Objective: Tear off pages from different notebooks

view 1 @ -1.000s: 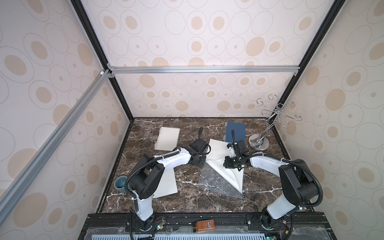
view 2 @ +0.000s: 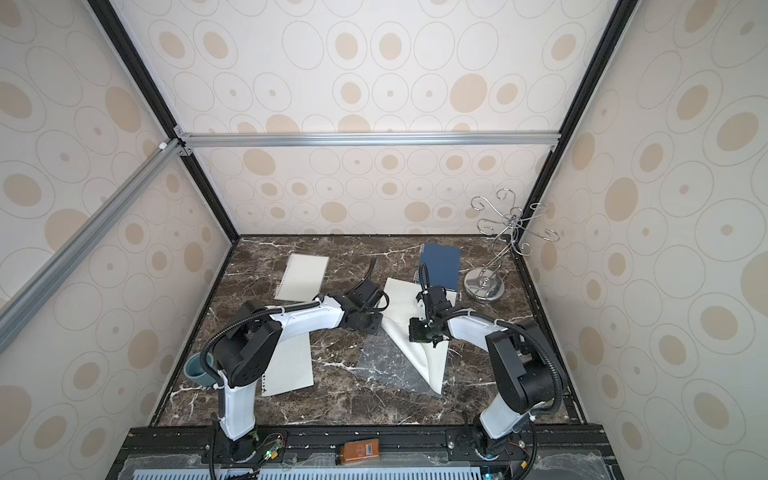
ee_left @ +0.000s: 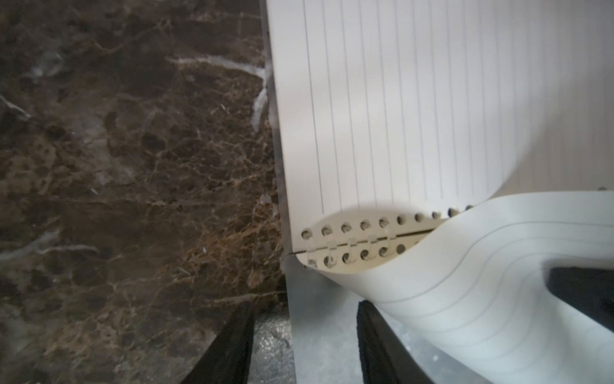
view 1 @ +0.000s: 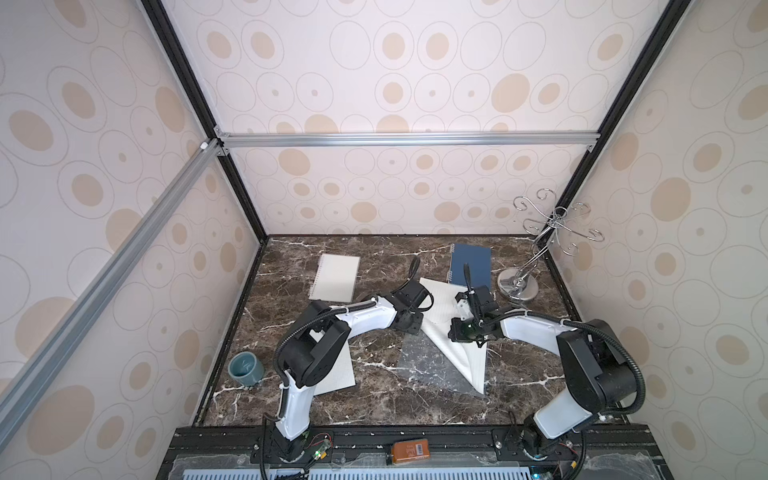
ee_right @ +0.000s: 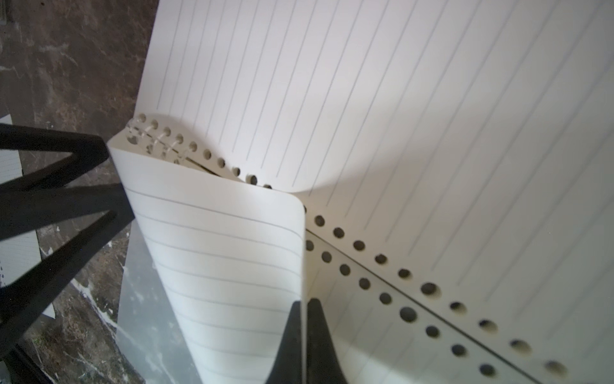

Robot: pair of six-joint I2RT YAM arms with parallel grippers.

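An open ring-bound notebook (view 1: 442,292) lies mid-table, its lower page curled up diagonally off a translucent grey cover (view 1: 428,372). In the right wrist view my right gripper is shut on the edge of the curled page (ee_right: 211,243). My left gripper stands open over the notebook's left end, beside the holes and rings (ee_left: 351,254), with nothing between its fingers. A white notebook (view 1: 334,278) lies at back left, a blue one (view 1: 470,262) at back right, and a loose white sheet (view 1: 336,376) under the left arm.
A teal mug (view 1: 245,368) stands at the left front edge. A chrome rack (view 1: 517,284) stands at back right, near my right arm. The dark marble table (view 1: 376,400) is bare around the notebooks.
My left gripper has moved right towards the notebook. My right gripper has shifted slightly, and the curled page's lower corner has moved a little towards the front.
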